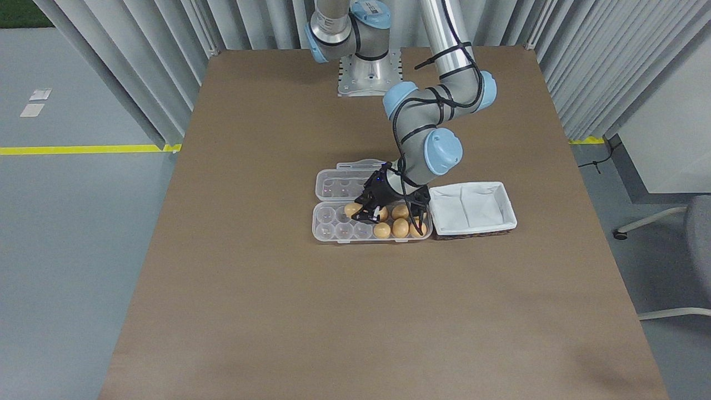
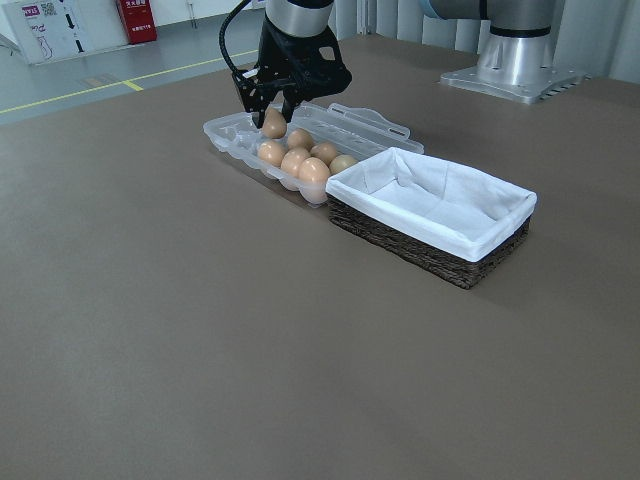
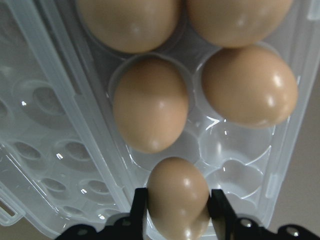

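Observation:
A clear plastic egg carton [image 1: 323,231] lies open on the table, its empty cups to the left and several brown eggs [image 1: 400,227] to the right. My black gripper has an egg [image 3: 178,192] between its two fingers, above the carton, in the wrist view. The camera left view shows that egg [image 2: 273,125] at the fingertips, above the other eggs. From the front, the gripper body hides part of the carton and some eggs.
A white-lined wicker basket [image 1: 473,209] sits right beside the carton. The arm's base [image 2: 515,75] is at the back. The table [image 1: 400,313] is otherwise bare, with wide free room in front and to the sides.

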